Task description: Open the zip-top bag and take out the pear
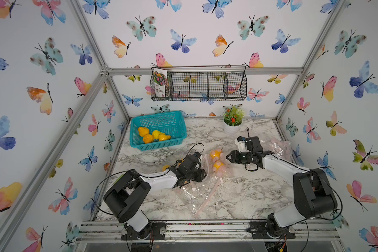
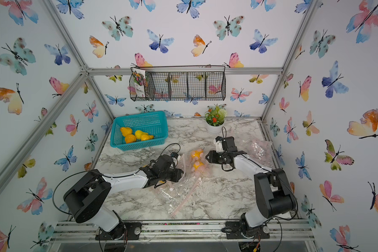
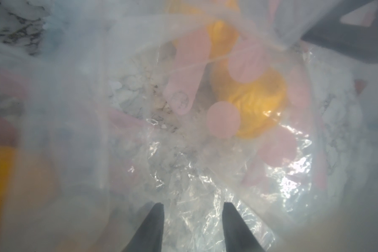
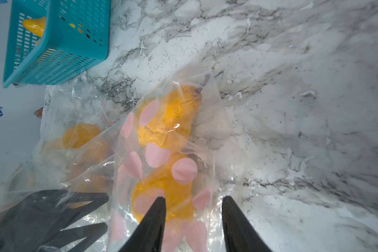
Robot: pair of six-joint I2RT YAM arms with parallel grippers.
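The clear zip top bag with pink dots (image 4: 184,170) lies in the middle of the table. Two orange-yellow pears show through it: the far pear (image 4: 168,117) and the near pear (image 4: 166,191). My left gripper is at the bag's left side, fingers parted. Film covers much of the left wrist view, and I cannot tell whether these fingers are inside the bag or only behind a layer of it. On the right, my right gripper stands open above the bag's near right part, with no pear between its fingers.
More pears (image 4: 82,135) lie under film left of the dotted bag, partly hidden by my left arm. A teal basket (image 1: 182,132) with several yellow fruits stands back left. A flowerpot (image 1: 231,127) is at the back. Front right table is clear.
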